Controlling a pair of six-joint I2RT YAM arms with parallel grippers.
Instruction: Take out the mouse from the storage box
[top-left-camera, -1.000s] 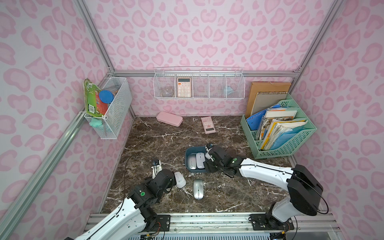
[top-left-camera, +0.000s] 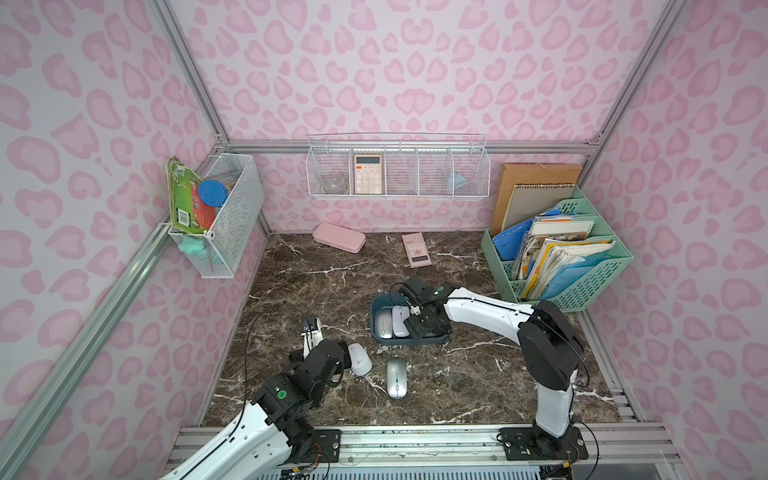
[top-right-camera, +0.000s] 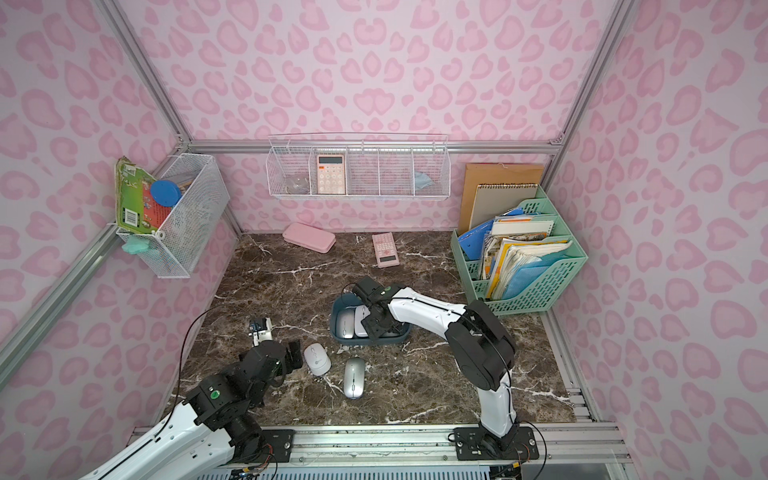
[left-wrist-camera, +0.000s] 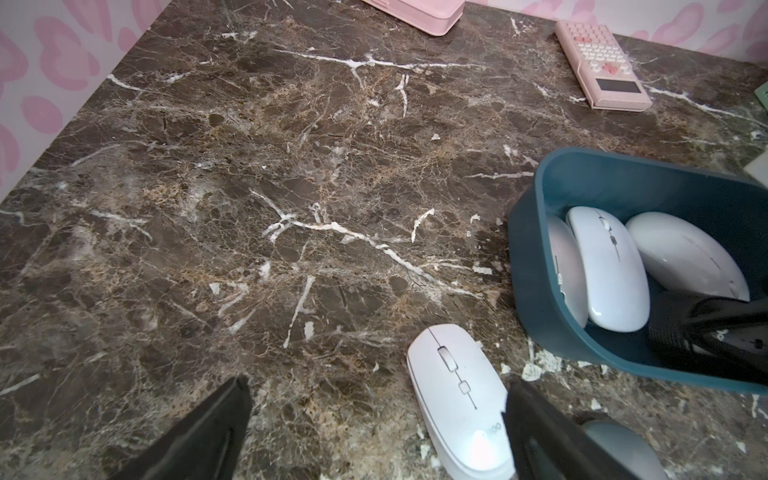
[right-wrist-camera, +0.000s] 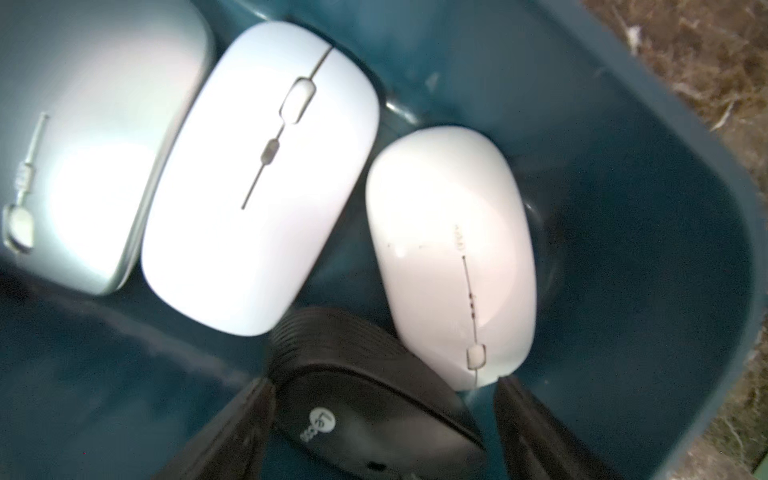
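Note:
The blue storage box (left-wrist-camera: 524, 264) stands on the marble table. In the right wrist view it holds a grey mouse (right-wrist-camera: 88, 152), a white mouse (right-wrist-camera: 260, 184), a pinkish-white mouse (right-wrist-camera: 456, 248) and a black mouse (right-wrist-camera: 376, 424). My right gripper is over the box, open, its fingers on either side of the black mouse; contact cannot be judged. Outside the box lie another white mouse (left-wrist-camera: 464, 400) and a silver mouse (top-left-camera: 397, 377). My left gripper hangs open left of the box, one finger overlapping that white mouse in view.
A pink case (top-left-camera: 339, 237) and a pink calculator (top-left-camera: 416, 249) lie at the back of the table. The green file box (top-left-camera: 496, 276) stands at the right, the white mesh basket (top-left-camera: 244, 212) hangs left. Table left of the box is mostly clear.
My right arm has drawn up and inward, its gripper moving over the box and covering more of its right side. The left arm shifted slightly; the mice outside stay put.

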